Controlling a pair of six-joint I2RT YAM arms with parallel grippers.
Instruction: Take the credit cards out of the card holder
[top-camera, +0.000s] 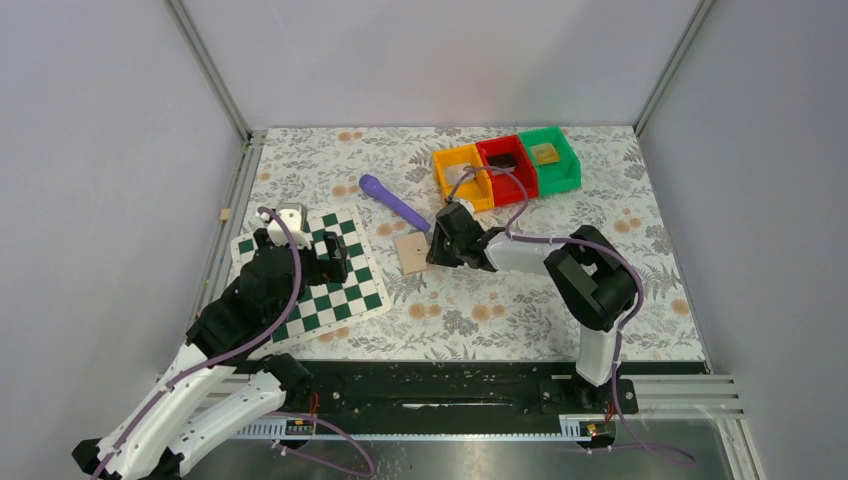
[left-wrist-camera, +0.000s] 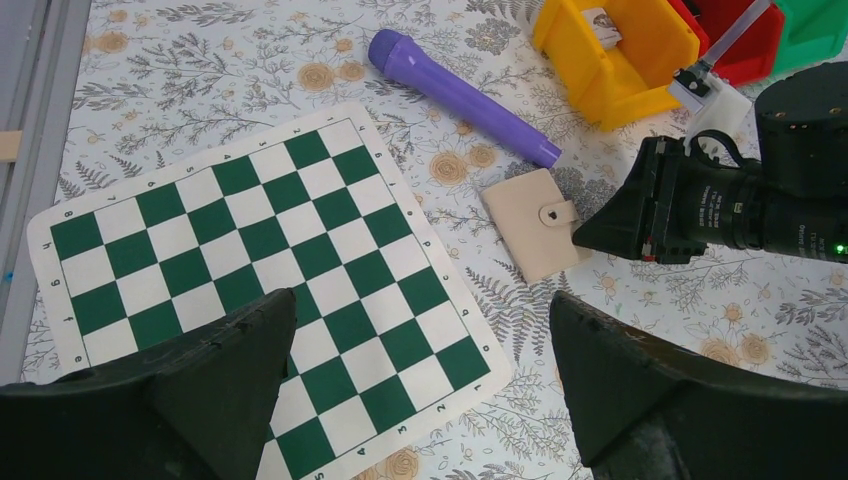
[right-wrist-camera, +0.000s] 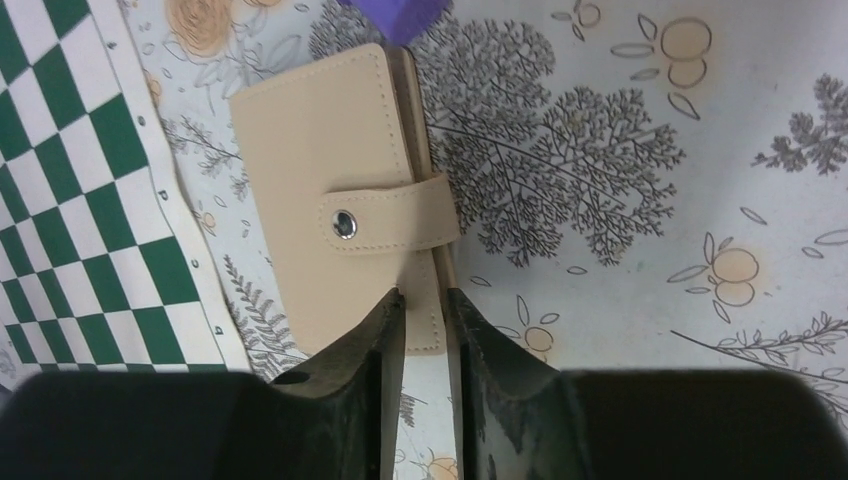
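Note:
A beige card holder (top-camera: 411, 253) with a snapped strap lies flat on the patterned table; no cards show. In the right wrist view the holder (right-wrist-camera: 310, 140) has its strap toward the right edge. My right gripper is at that edge, below the strap, its fingertips slightly apart at the holder's rim; whether they grip it I cannot tell. My left gripper is open above the checkerboard, left of the holder, with nothing between its fingers.
A checkerboard (left-wrist-camera: 330, 300) lies left of the holder, a purple microphone (top-camera: 395, 200) behind it. Yellow (top-camera: 450, 155), red (top-camera: 515, 180) and green (top-camera: 560, 170) bins stand at the back right. The front right table is clear.

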